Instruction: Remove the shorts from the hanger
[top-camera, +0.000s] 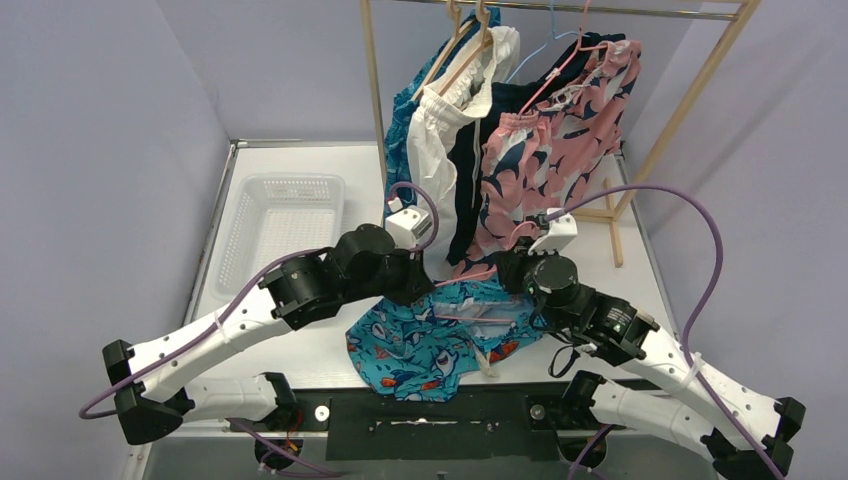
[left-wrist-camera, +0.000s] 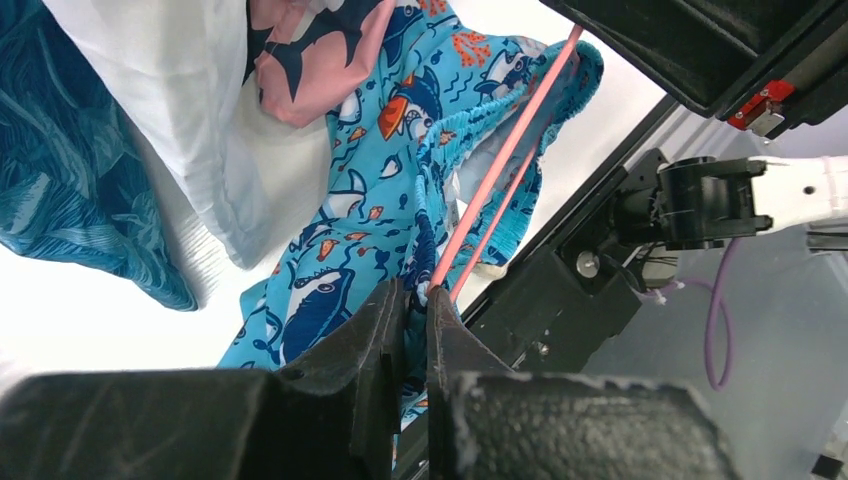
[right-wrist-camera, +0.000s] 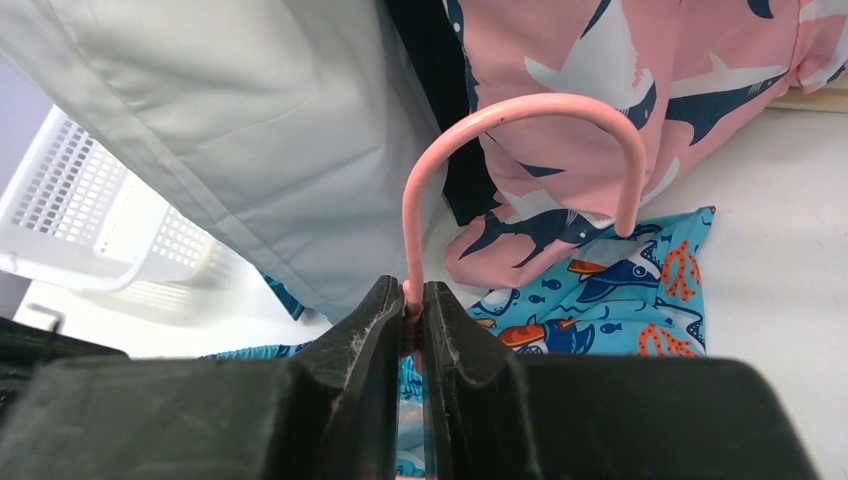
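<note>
Teal shark-print shorts (top-camera: 405, 350) lie on the white table beneath both grippers, with a pink hanger (left-wrist-camera: 505, 150) running along their waistband. My left gripper is shut on the shorts' waistband and the hanger's pink bar. My right gripper is shut on the pink hanger at the base of its hook (right-wrist-camera: 530, 105). In the top view the left gripper is left of the right one, the hanger stretching between them.
A rack (top-camera: 690, 95) with hanging clothes, among them white trousers (top-camera: 440, 140) and pink shark shorts (top-camera: 530, 180), stands behind the grippers. A white basket (top-camera: 230, 230) sits at the left. Bare table shows at both sides.
</note>
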